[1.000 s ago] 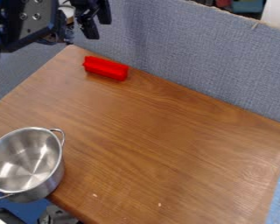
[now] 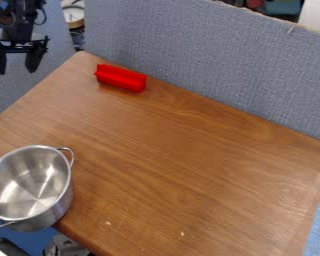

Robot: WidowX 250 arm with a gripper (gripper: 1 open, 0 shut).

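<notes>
My gripper point(image 2: 16, 62) is at the top left, open with its fingers pointing down, over the grey area just beyond the table's left edge. A red cylinder point(image 2: 120, 78) lies on its side near the table's back left corner, to the right of the gripper and apart from it. A steel pot point(image 2: 29, 186) with side handles sits at the front left of the wooden table, with nothing visible inside.
A grey padded wall point(image 2: 216, 55) runs along the back of the table. The middle and right of the tabletop are clear. A light blue strip point(image 2: 316, 222) lies at the right edge.
The gripper has moved left and down from the top centre-left, and most of the arm has left the view. The red cylinder and pot have not moved.
</notes>
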